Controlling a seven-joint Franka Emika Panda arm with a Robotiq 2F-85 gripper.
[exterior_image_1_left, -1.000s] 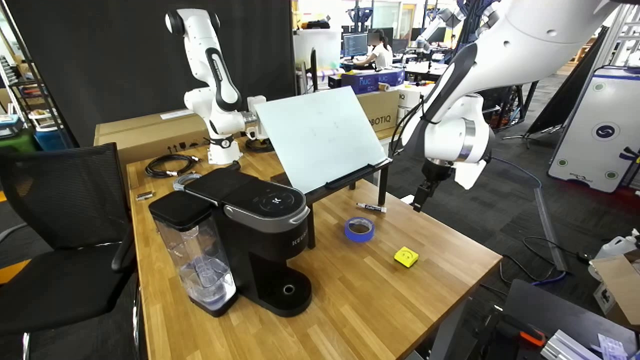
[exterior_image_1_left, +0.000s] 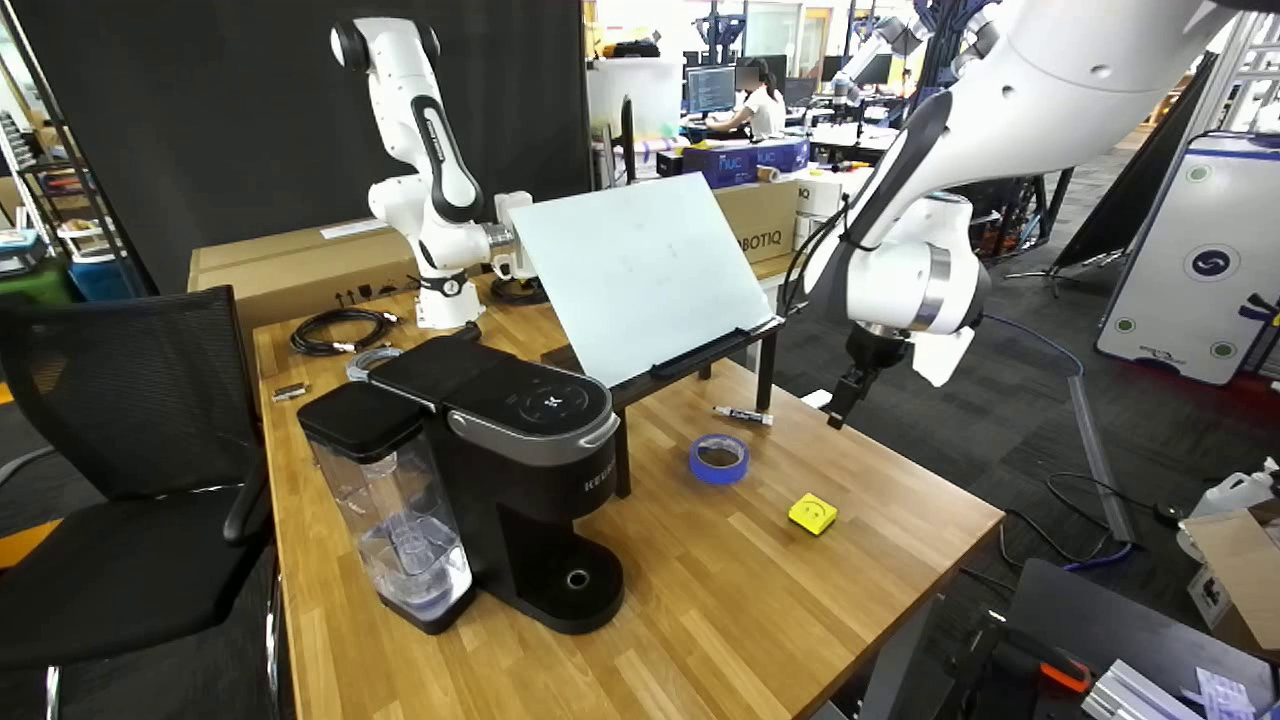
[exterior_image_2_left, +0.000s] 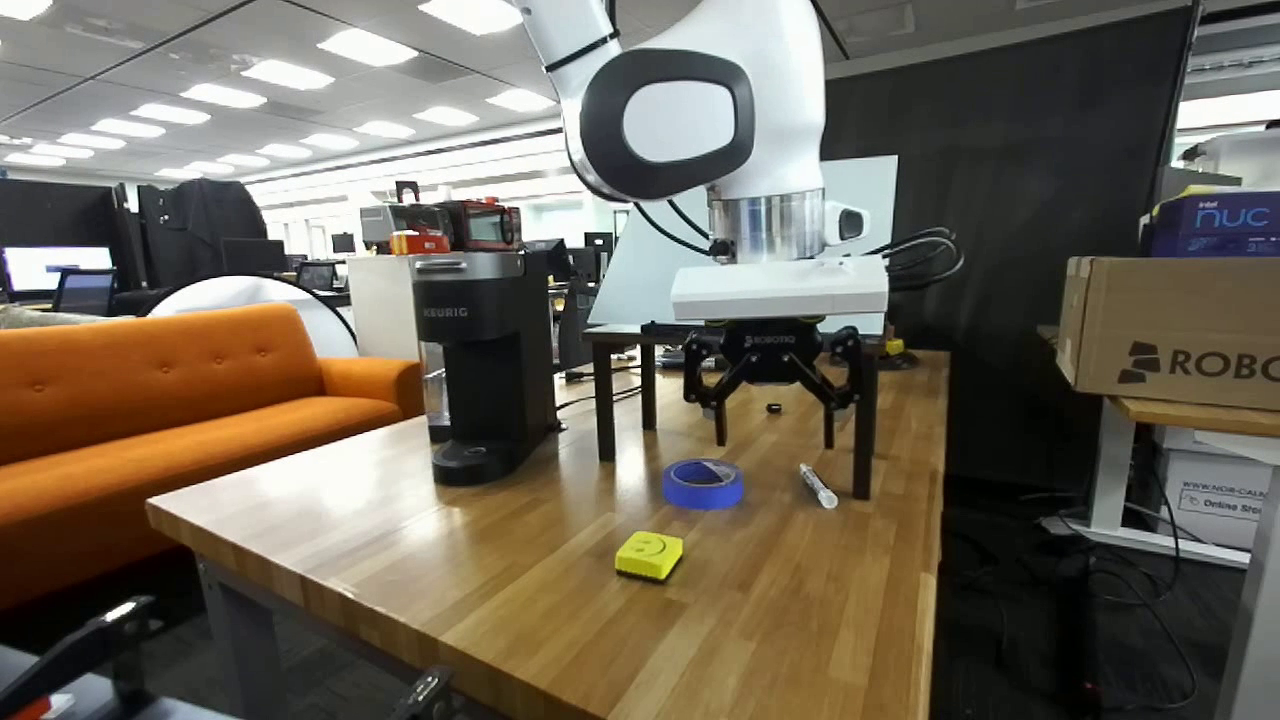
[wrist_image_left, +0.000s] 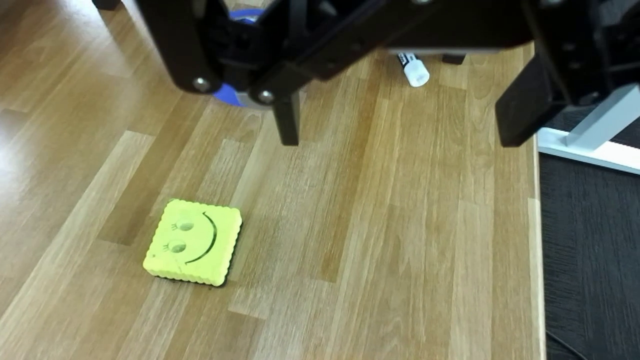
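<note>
My gripper (exterior_image_2_left: 774, 434) hangs above the table with its fingers spread wide and nothing between them. In the wrist view, bare wood and the table's right edge show below the gap. A yellow eraser (wrist_image_left: 195, 242) with a smiling face lies flat on the table, apart from the gripper. The roll of blue tape (exterior_image_2_left: 703, 485) rests farther back, partly covered by the gripper in the wrist view. Beside it lies a white marker (exterior_image_2_left: 818, 486), whose capped end (wrist_image_left: 415, 72) shows just under the gripper. A whiteboard (exterior_image_1_left: 648, 276) leans on a black stand behind these things.
The black coffee maker (exterior_image_1_left: 516, 480) with its clear water tank (exterior_image_1_left: 408, 540) takes up the table's left side. Legs of the black stand (exterior_image_2_left: 864, 432) rise close to the marker. The front of the wooden table (exterior_image_1_left: 720, 612) is clear.
The arm and gripper have shifted very slightly in exterior view 1. The eraser, tape, marker and whiteboard lie where they were.
</note>
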